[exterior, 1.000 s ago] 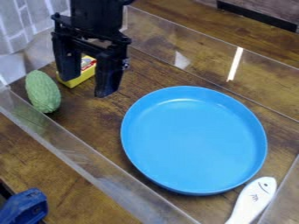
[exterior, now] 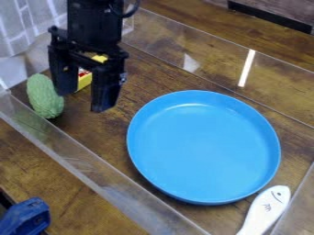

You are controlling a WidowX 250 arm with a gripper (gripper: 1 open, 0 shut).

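Note:
My black gripper (exterior: 86,87) hangs open at the upper left, its fingers spread, low over the wooden tray floor. Just left of it lies a green textured object (exterior: 44,95), and behind it a yellow object (exterior: 91,60) is partly hidden by the gripper and arm. Whether anything is touched by the fingertips I cannot tell. A large blue plate (exterior: 203,145) fills the right middle.
Clear walls run round the wooden workspace (exterior: 160,69). Outside the near wall lies a blue object (exterior: 25,218) at lower left, and inside the tray a white-handled utensil (exterior: 265,211) at lower right. Bare wood shows behind the plate.
The gripper has shifted slightly left since about a second ago. The plate and other objects look unmoved.

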